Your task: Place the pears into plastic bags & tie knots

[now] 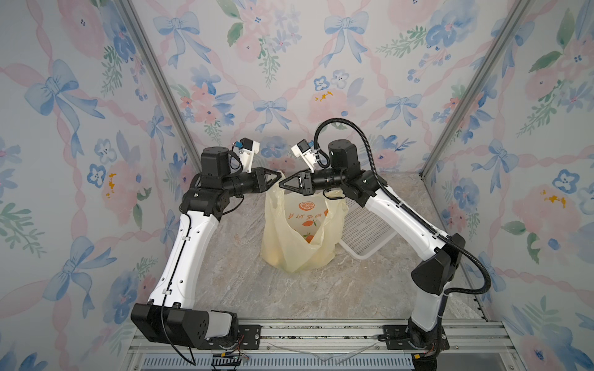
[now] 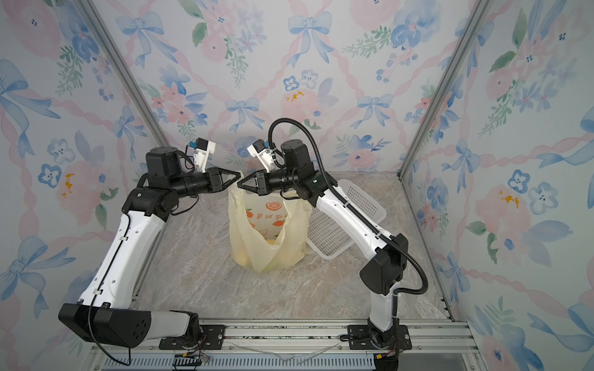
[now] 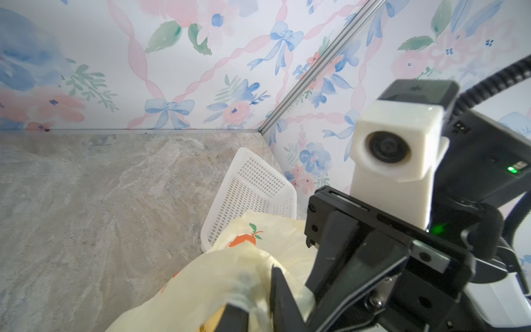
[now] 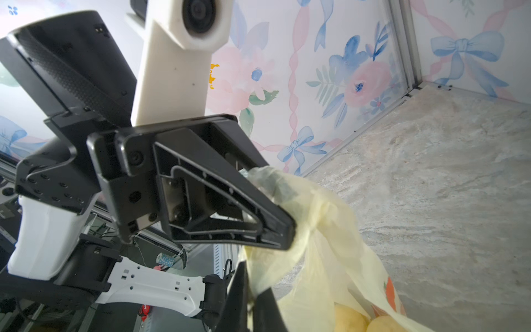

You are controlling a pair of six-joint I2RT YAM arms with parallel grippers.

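A pale yellow plastic bag (image 1: 290,256) with orange fruit prints stands on the table, its top drawn up to both grippers. Inside it, yellow pears (image 4: 351,319) show partly in the right wrist view. My left gripper (image 1: 278,177) and right gripper (image 1: 282,183) meet nearly tip to tip above the bag. The left fingers (image 3: 284,307) are slightly apart, with bag film in and around the gap. Shut on the film are the right fingers (image 4: 268,315); the plastic runs from them toward the left gripper. No knot can be made out.
A white perforated basket (image 1: 365,238) sits to the right behind the bag, partly under the right arm (image 1: 408,216). Bare marble-patterned table (image 1: 225,272) lies left and in front. Flowered walls enclose the sides and back.
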